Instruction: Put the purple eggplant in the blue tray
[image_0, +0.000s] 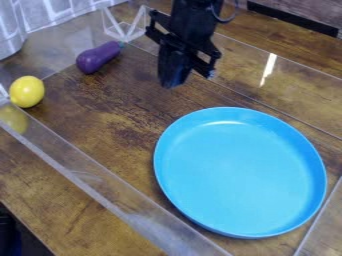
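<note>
The purple eggplant (98, 57) lies on the dark wooden surface at the upper left, its pale green stem end pointing to the upper right. A round blue tray (241, 170), empty, fills much of the lower right. My dark gripper (185, 70) is near the top middle, to the right of the eggplant and apart from it. It points down and towards the camera, and no object shows in its grasp. How far apart its fingers stand is too dark and small to make out.
A yellow lemon-like object (27, 91) rests at the left edge, by a clear low wall (94, 178) that runs diagonally along the lower left. Bare wood (114, 120) lies between the eggplant and the tray.
</note>
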